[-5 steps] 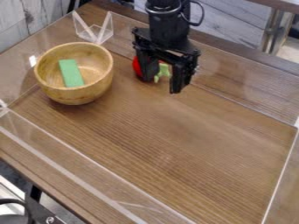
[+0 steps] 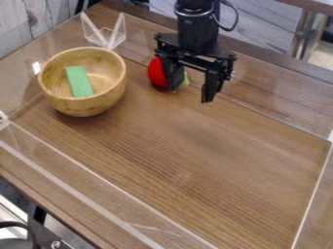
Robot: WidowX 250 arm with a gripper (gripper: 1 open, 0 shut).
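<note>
The black robot gripper (image 2: 193,66) hangs from the top centre over the table. Behind its left part a red round object (image 2: 159,72) is partly hidden, with a bit of light green beside it. A wooden bowl (image 2: 109,87) at the left holds a green block (image 2: 78,80). Whether anything is between the gripper's fingers is unclear.
The wooden table (image 2: 196,175) is clear in the front and on the right. A clear plastic V-shaped piece stands at the back left, near the edge.
The gripper has shifted slightly to the right, uncovering a little more of the red object behind it. The bowl and green block look unmoved.
</note>
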